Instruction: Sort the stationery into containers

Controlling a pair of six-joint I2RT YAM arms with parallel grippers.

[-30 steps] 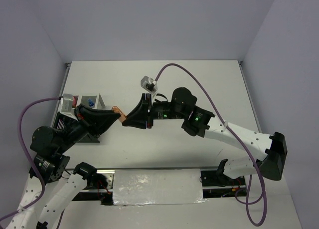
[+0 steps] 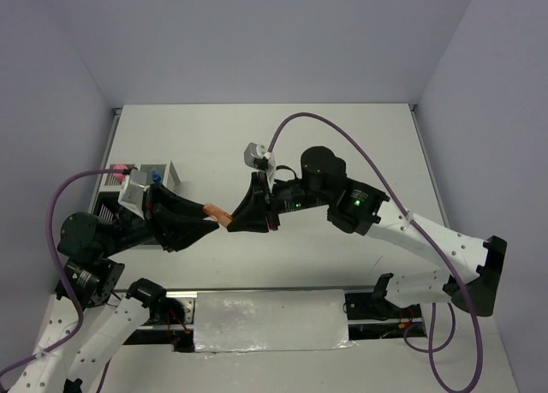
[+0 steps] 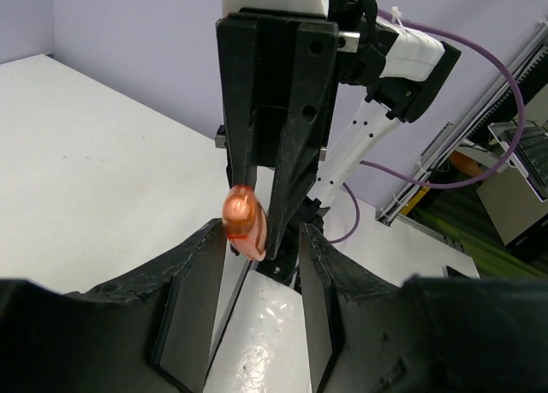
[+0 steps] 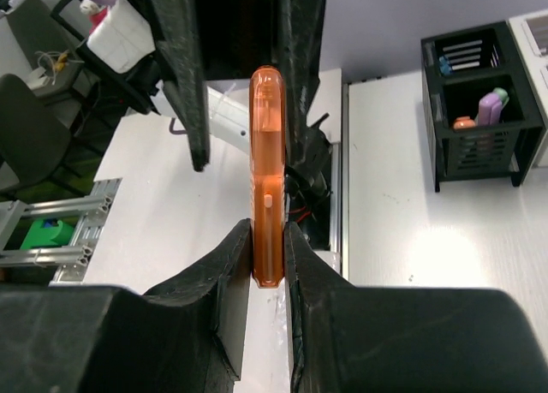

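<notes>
An orange, see-through, pen-like item [image 4: 267, 179] stands upright in the right wrist view, its lower end between the fingers of my right gripper, which is shut on it. The upper end of the orange item reaches into the gap of my left gripper, whose fingers stand open around it. In the left wrist view the item's rounded tip [image 3: 241, 209] shows close to the left finger. From the top, the orange item [image 2: 218, 214] bridges the two grippers above the table.
A black basket [image 4: 438, 145] with several compartments holds purple, orange and blue items. In the top view the basket stands at the table's left side, partly behind my left arm. The table's middle and right [image 2: 342, 128] are clear.
Both grippers and the orange item have shifted right and toward the table's front edge. The orange item stays between the two grippers and has turned a little flatter in the top view.
</notes>
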